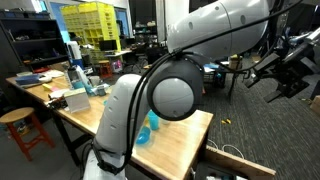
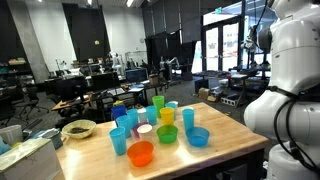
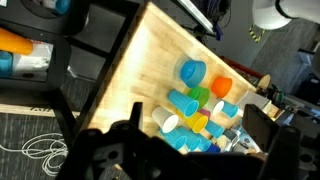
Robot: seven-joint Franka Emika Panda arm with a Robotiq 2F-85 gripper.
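Note:
My gripper (image 1: 260,92) hangs open in the air beyond the table's right side in exterior view 1. The wrist view shows its dark fingers (image 3: 128,140) spread wide, with nothing held between them. Cups and bowls stand grouped on the wooden table: an orange bowl (image 2: 140,155), a blue bowl (image 2: 197,137), a green bowl (image 2: 167,134), a yellow cup (image 2: 167,116), a blue cup (image 2: 119,142) and a white cup (image 3: 165,118). All lie well below the gripper. My arm hides most of them in exterior view 1.
A round basket (image 2: 78,130) and a white box (image 2: 32,160) are at the table's left in exterior view 2. The near stretch of tabletop (image 1: 170,150) is clear. A dark frame (image 3: 75,60) with orange and blue items borders the table in the wrist view.

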